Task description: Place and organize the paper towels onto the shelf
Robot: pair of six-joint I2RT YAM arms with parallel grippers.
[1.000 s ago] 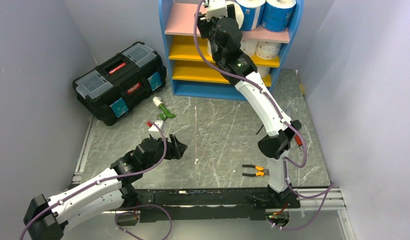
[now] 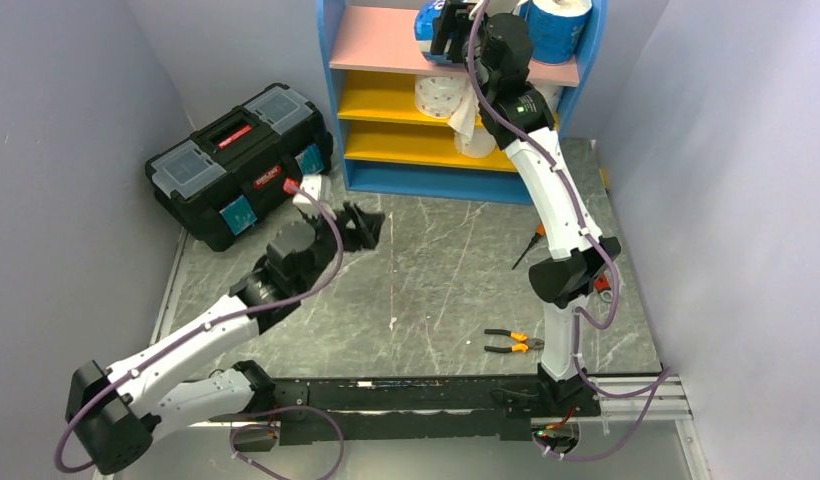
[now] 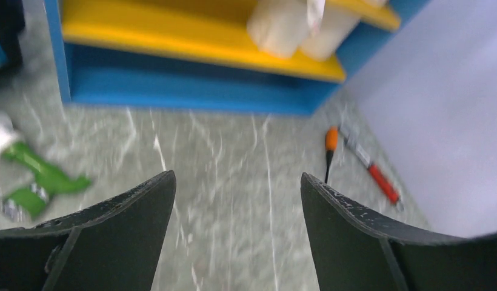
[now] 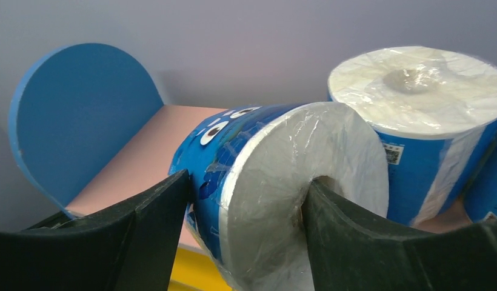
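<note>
On the pink top shelf [image 2: 381, 38] a blue-wrapped paper towel roll [image 4: 264, 182] lies tilted, its white end facing the right wrist camera. My right gripper straddles it: one finger is against the blue side, the other at the core hole. Whether the fingers press on it cannot be told. Two more blue rolls stand upright to its right, one nearer [image 4: 416, 139] and one at the edge [image 4: 488, 182]. My left gripper is open and empty above the floor in front of the shelf.
White rolls [image 2: 441, 95] sit on the yellow shelves [image 2: 386, 97]. A black toolbox [image 2: 236, 160] stands left of the shelf. Pliers [image 2: 511, 341], a screwdriver [image 3: 330, 148] and a green object [image 3: 40, 170] lie on the floor. The middle floor is clear.
My right gripper has shifted rightward along the top shelf. The left arm has swung forward toward the shelf and now covers the green object in the top view.
</note>
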